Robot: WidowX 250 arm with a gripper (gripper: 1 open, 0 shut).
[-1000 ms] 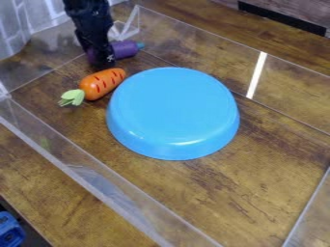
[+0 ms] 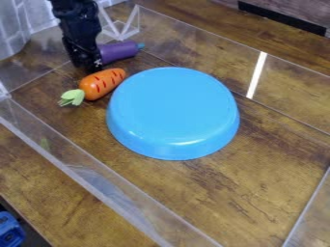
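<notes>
My black gripper (image 2: 85, 54) reaches down at the back left, against a purple vegetable toy (image 2: 122, 51) lying on the wooden floor; whether its fingers are open or shut is unclear. An orange toy carrot (image 2: 100, 84) with a pale green top lies just in front of them. A large blue upturned dish or plate (image 2: 173, 110) sits at the middle, right of the carrot.
Clear low walls (image 2: 71, 170) border the workspace. A wire-like white object stands behind the purple toy. The wooden floor (image 2: 245, 174) is bare to the right and front. A blue item (image 2: 8, 232) lies outside at the lower left.
Over the last second my gripper has shifted slightly left, uncovering a little more of the purple toy. The carrot and blue dish are unmoved.
</notes>
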